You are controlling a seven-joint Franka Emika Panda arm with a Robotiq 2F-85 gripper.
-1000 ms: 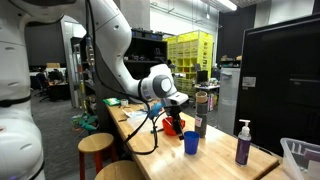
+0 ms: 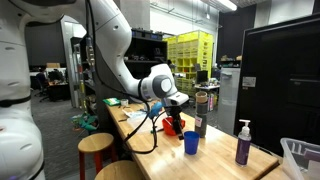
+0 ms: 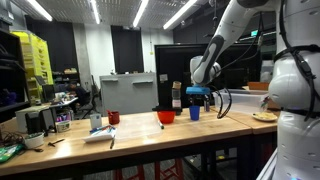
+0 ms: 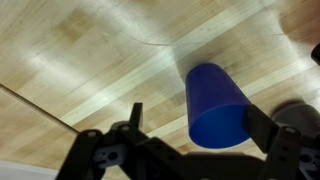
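In the wrist view, the mouth of a blue cup lies within the space between my fingers. My gripper stands open, its right finger close against the cup's side and a wider gap on the left; whether the right finger touches cannot be made out. From the first exterior view, the blue cup stands upright on the wooden table, in front of a red bowl. The second exterior view shows the blue cup below the arm's white head, to the right of the red bowl.
A dark tall bottle stands behind the cup. To its right are a purple pump bottle and a clear bin. A red mug and grey mug sit farther along. Bare tabletop lies in front of the cup.
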